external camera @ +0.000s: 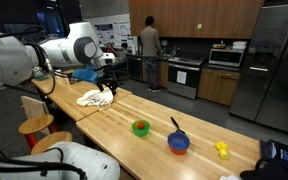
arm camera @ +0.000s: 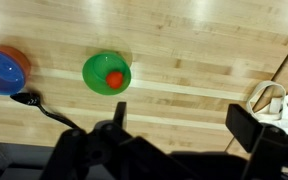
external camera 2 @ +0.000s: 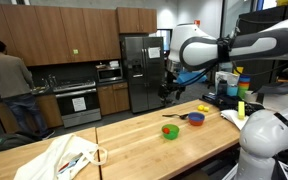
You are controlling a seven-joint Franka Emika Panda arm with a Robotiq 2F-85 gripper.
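Observation:
My gripper hangs high above the wooden table (arm camera: 184,60), its fingers wide apart and nothing between them. Below, off to the left in the wrist view, a green bowl (arm camera: 96,67) holds a small red object (arm camera: 114,79). Further left is a blue bowl (arm camera: 1,70), cut by the frame edge, with a black utensil (arm camera: 46,109) lying near it. Exterior view 1 has the green bowl (external camera: 141,128) on the table well below the gripper (external camera: 106,84), and the blue bowl (external camera: 178,143) to its right.
A white cloth (external camera 2: 66,152) lies on the table away from the bowls. Yellow items (external camera: 222,150) sit beyond the blue bowl. A person (external camera: 150,50) stands at the back by the kitchen counter. Bare tabletop surrounds the green bowl.

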